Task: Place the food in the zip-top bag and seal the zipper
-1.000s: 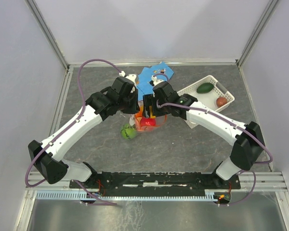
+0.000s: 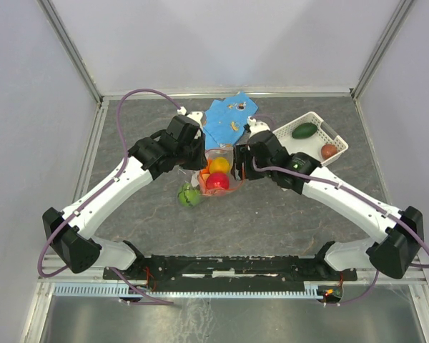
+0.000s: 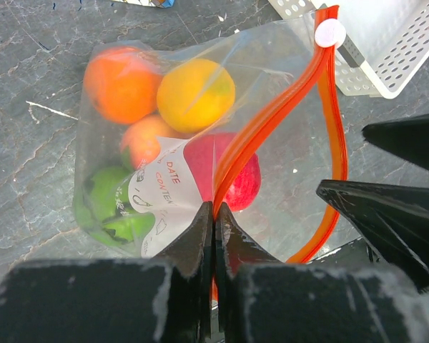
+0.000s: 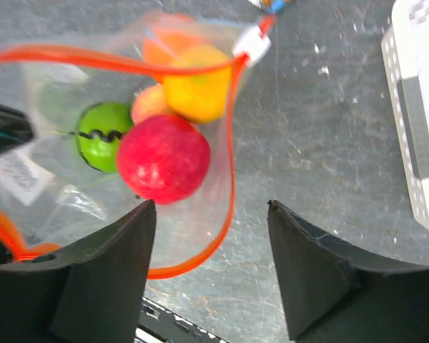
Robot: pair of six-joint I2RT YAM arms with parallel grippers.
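Note:
The clear zip bag (image 2: 225, 186) holds an orange (image 3: 121, 86), a yellow fruit (image 3: 196, 96), a peach, a red fruit (image 4: 164, 157) and a green one (image 4: 100, 146). My left gripper is shut on the bag's orange zipper edge. The bag's mouth gapes, with a white slider (image 3: 330, 33) at one end. My right gripper is part open over the bag's right side, its fingers apart.
A white basket (image 2: 307, 146) with a cucumber and a brown round item stands at the back right. Blue sheets (image 2: 225, 118) lie behind the bag. The bench front is clear.
My right gripper has moved rightward from over the middle of the bag toward its right side, uncovering more of the fruit. The left gripper has stayed in place.

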